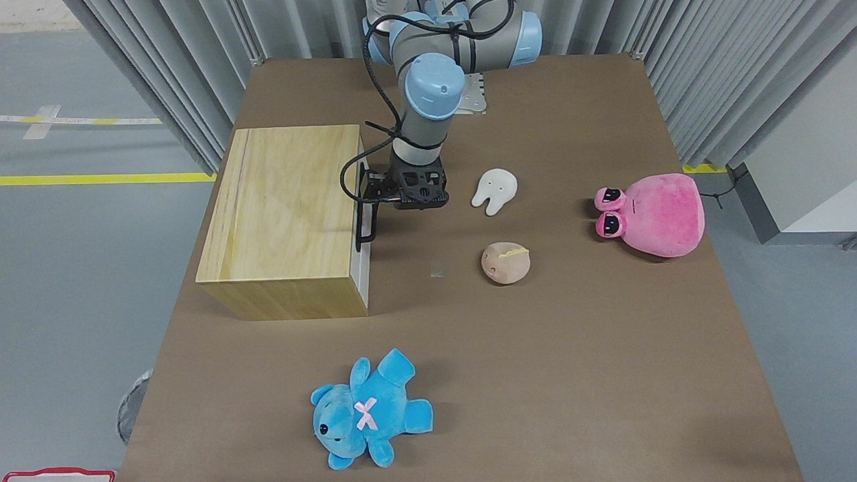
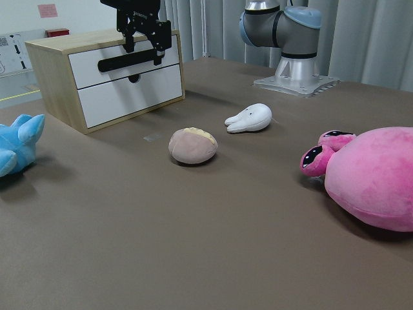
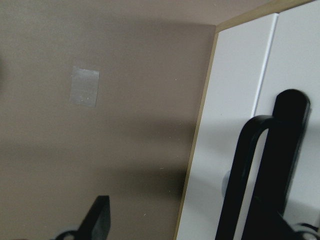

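Observation:
A wooden two-drawer cabinet (image 1: 277,205) stands at the table's left, white drawer fronts (image 2: 129,95) toward the middle. My gripper (image 1: 377,193) is at the black bar handle (image 3: 240,180) of the upper drawer (image 3: 302,60). In the left view its fingers overlap that handle at the cabinet's upper right. In the wrist view one dark finger (image 3: 100,220) shows at lower left, apart from the handle, and the other blends into the handle at lower right. Whether it grips cannot be told. Both drawers look closed.
A white bunny plush (image 1: 494,189), a beige round plush (image 1: 504,262) and a pink plush (image 1: 659,215) lie right of the cabinet. A blue bear (image 1: 369,410) lies at the front. The table (image 1: 602,385) is clear at front right.

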